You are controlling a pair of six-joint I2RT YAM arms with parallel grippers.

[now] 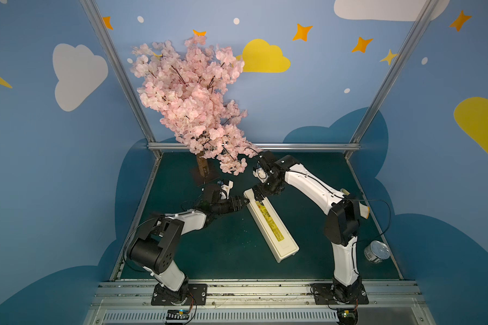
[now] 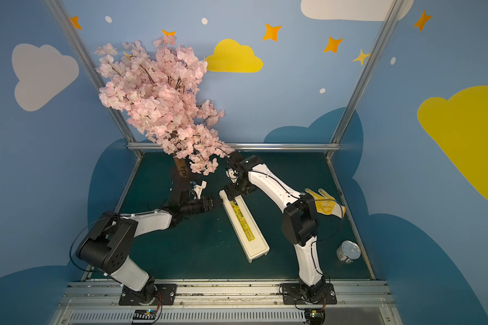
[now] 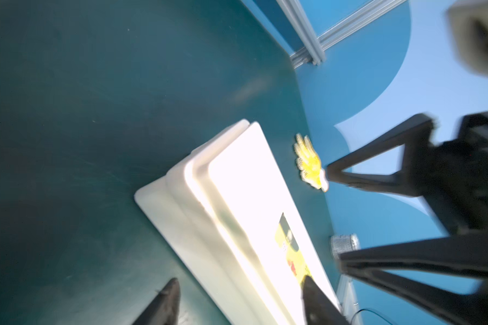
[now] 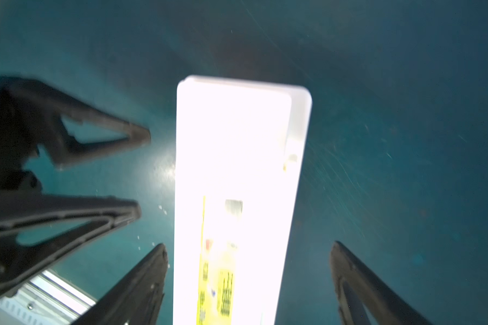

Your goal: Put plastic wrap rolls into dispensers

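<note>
A long white dispenser (image 1: 276,246) with a yellow label (image 1: 270,221) lies shut and slanted across the middle of the table. Its far end fills much of the left wrist view, and its top shows overexposed in the right wrist view. Just left of that end is my left gripper (image 1: 244,201), its fingertips apart and nothing held. My right gripper hangs over the same end, open, one fingertip on either side of the dispenser as seen from its own wrist. Contact with the dispenser cannot be made out. No wrap roll is visible.
A pink blossom tree (image 1: 189,103) stands at the back left, near both grippers. At the right edge are a yellow glove (image 2: 325,204) and a metal can (image 2: 348,251). The green table (image 1: 211,254) is bare left of the dispenser.
</note>
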